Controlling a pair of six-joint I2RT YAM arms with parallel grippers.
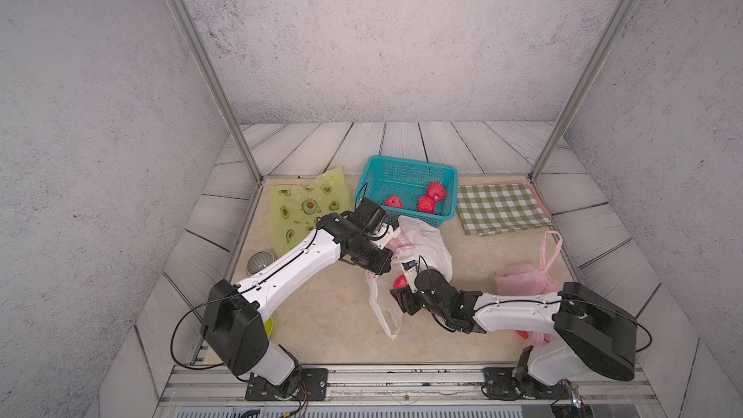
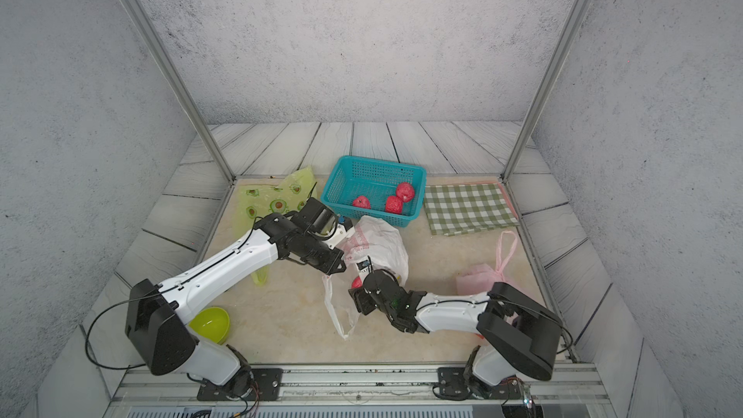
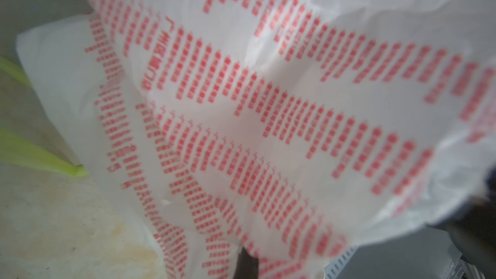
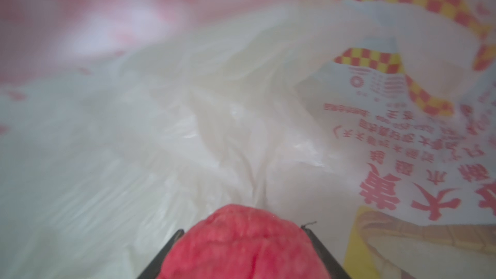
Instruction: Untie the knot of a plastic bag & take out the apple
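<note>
The white plastic bag with red print (image 1: 432, 244) lies in mid-table, its mouth open and a loose handle trailing to the front. My left gripper (image 1: 380, 263) is shut on the bag's rim; in the left wrist view a dark finger (image 3: 247, 266) shows where the plastic bunches. My right gripper (image 1: 400, 295) is shut on a red apple (image 4: 242, 250) at the bag's mouth. In the right wrist view, both fingers lie against the apple's sides, with the bag's wrinkled inside beyond. The upper views show only a small red part of this apple (image 2: 356, 282).
Behind the white bag stands a turquoise basket (image 1: 387, 161) with 3 red apples. A tied pink bag (image 1: 522, 278) lies right, partly behind the right arm. A green bag (image 1: 298, 201) lies left; a checkered cloth (image 1: 503, 207) lies back right. A lime bowl (image 2: 210, 325) stands front left.
</note>
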